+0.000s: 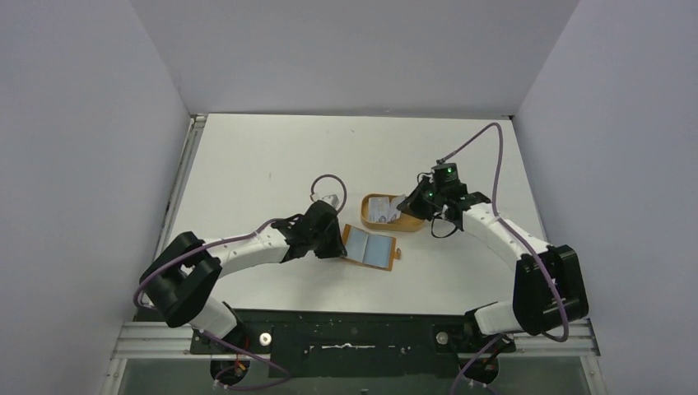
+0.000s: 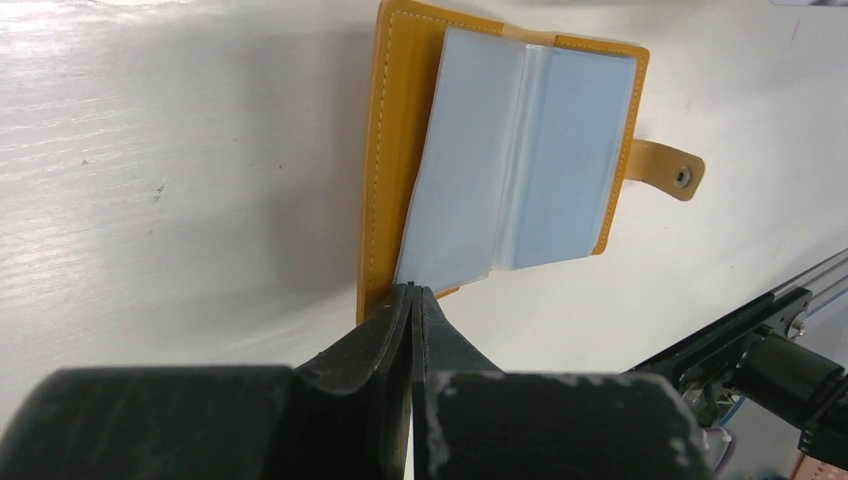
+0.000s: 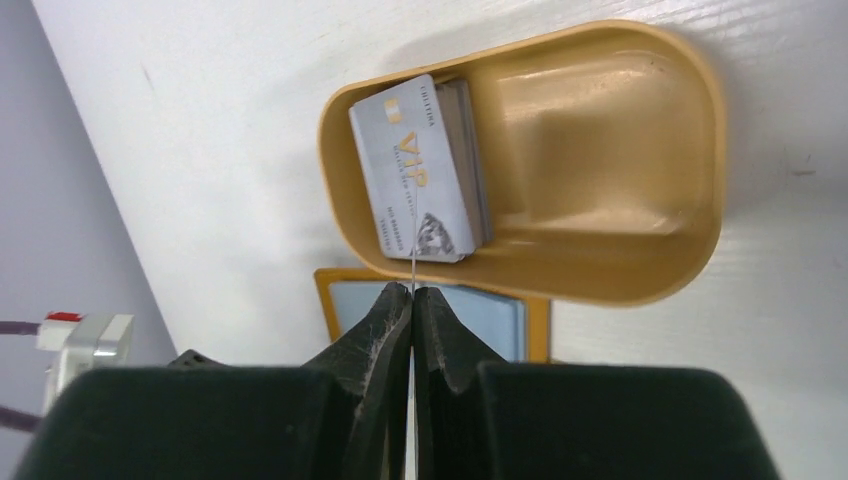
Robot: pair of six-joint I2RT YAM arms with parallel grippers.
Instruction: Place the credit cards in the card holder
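Observation:
The brown card holder [image 2: 378, 130] lies spread on the table, two pale clear sleeves [image 2: 465, 160] facing up. My left gripper is shut, tips touching the near edge of the left sleeve; whether any of that edge is pinched cannot be told. In the right wrist view my right gripper is shut on a thin card [image 3: 414, 235], seen edge-on as a fine line. Below it, a stack of silver VIP cards [image 3: 385, 165] leans at one end of the tan tray [image 3: 600, 130]. From above, the held card [image 1: 401, 201] shows pale beside the right gripper.
Most of the tray's other end is empty. In the top view the tray [image 1: 409, 230] stands just behind the holder's right half. A snap strap [image 2: 665, 168] sticks out from the holder's right side. Much of the white table [image 1: 263, 156] is bare.

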